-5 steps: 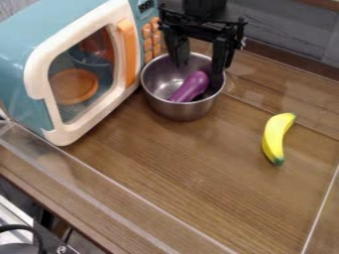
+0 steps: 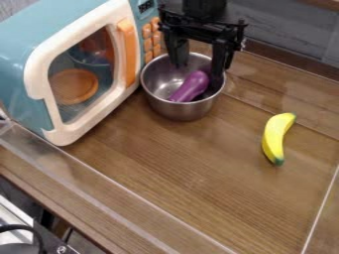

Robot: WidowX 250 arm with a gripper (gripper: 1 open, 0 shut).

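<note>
A steel bowl (image 2: pixel 173 105) stands on the wooden counter beside the toy microwave, with a purple eggplant (image 2: pixel 188 87) lying in it. My black gripper (image 2: pixel 199 62) hangs over the back of the bowl, above the eggplant, its two fingers apart with nothing seen between them. A yellow banana (image 2: pixel 277 137) lies on the counter to the right of the bowl.
The light-blue and white toy microwave (image 2: pixel 54 40) takes up the upper left, its window showing an orange plate. A grey wall runs behind the counter (image 2: pixel 159 189). The counter's middle and front are clear; a dark cable shows at the lower left.
My gripper has shifted very slightly over the bowl; the bowl, eggplant and banana look unmoved.
</note>
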